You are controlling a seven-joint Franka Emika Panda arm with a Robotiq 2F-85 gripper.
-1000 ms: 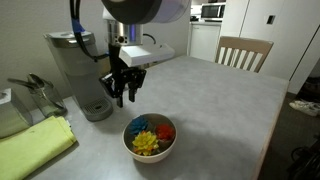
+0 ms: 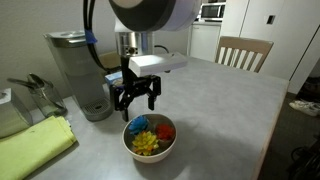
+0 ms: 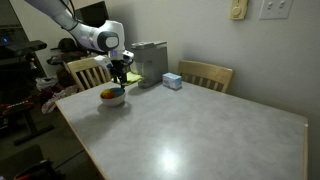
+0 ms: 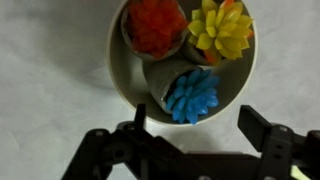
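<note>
A white bowl (image 2: 150, 157) on the table holds three small potted plants. In the wrist view they are a blue succulent (image 4: 192, 96), a yellow one (image 4: 221, 29) with orange parts, and a red one (image 4: 155, 24). The blue plant's grey pot (image 4: 163, 77) leans over inside the bowl. My gripper (image 2: 137, 101) is open above the bowl's back rim, close to the blue plant. In the wrist view its fingers (image 4: 126, 142) stand wide to either side of the blue plant, apart from it. Nothing is held.
Behind the bowl stands a grey appliance (image 2: 82, 75). A yellow-green cloth (image 2: 35, 145) lies at the left, near a metal container (image 2: 12, 112). A blue and white box (image 3: 172, 81) is against the wall. Most of the table (image 3: 190, 130) is clear.
My gripper has come down and a little toward the bowl, from beside its back edge to over the blue plant. The bowl and plants have stayed in place.
</note>
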